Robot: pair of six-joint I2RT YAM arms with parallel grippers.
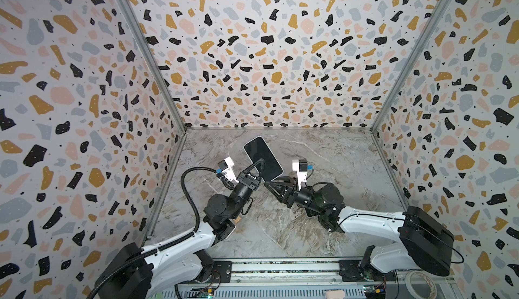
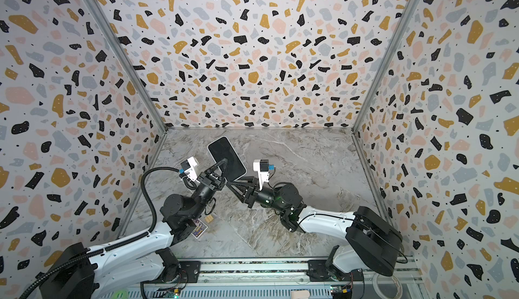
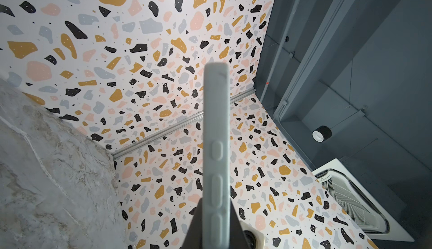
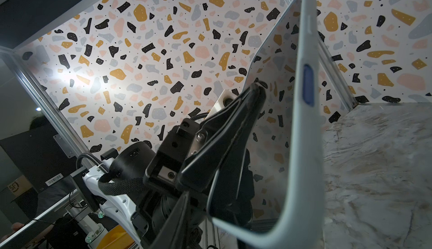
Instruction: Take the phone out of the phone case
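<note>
The phone in its pale mint case [image 1: 268, 164] [image 2: 229, 153] is held up, tilted, above the table, its dark screen toward the upper cameras. My left gripper [image 1: 258, 166] is shut on it, one finger lying across the screen. In the left wrist view the case's edge [image 3: 216, 114] stands upright with its buttons. My right gripper [image 1: 270, 185] [image 2: 232, 186] is just below the phone's lower end; whether its fingers touch it I cannot tell, and they are part open. In the right wrist view the case's rim [image 4: 306, 159] fills the near side.
The marble table [image 1: 346, 153] is clear at the back and right. A small printed card [image 2: 199, 229] and a tan piece [image 2: 209, 219] lie under the left arm. Patterned walls enclose three sides.
</note>
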